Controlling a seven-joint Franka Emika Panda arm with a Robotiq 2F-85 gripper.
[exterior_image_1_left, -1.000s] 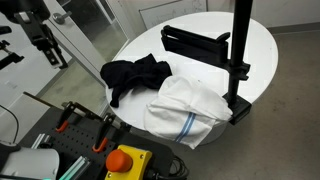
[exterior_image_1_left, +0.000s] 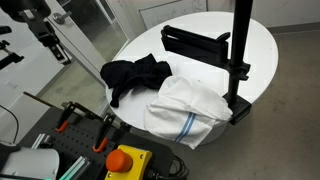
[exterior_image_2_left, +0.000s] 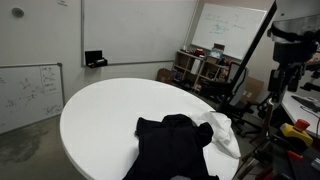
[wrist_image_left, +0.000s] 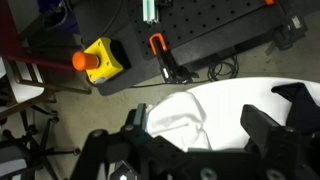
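A black cloth (exterior_image_1_left: 135, 75) lies bunched on the round white table (exterior_image_1_left: 255, 60). Beside it a white towel (exterior_image_1_left: 188, 110) with blue stripes is spread in folds near the table's edge. In exterior view 2 the black cloth (exterior_image_2_left: 165, 148) is in front and the white towel (exterior_image_2_left: 223, 132) to its right. High at the left of exterior view 1 is my gripper (exterior_image_1_left: 62, 58), clear of both cloths. From the wrist, the open gripper has its fingers wide apart above the white towel (wrist_image_left: 176, 112), holding nothing. Part of the black cloth (wrist_image_left: 296, 105) shows at the right.
A black stand (exterior_image_1_left: 237, 60) rises at the table's right edge. A yellow box with a red button (exterior_image_1_left: 122, 163) sits on the dark robot base (exterior_image_1_left: 75, 135), near orange-handled clamps (exterior_image_1_left: 101, 140). Bare tabletop lies behind the cloths.
My arm and gripper have shifted slightly at the upper left of exterior view 1. Both cloths lie as before.
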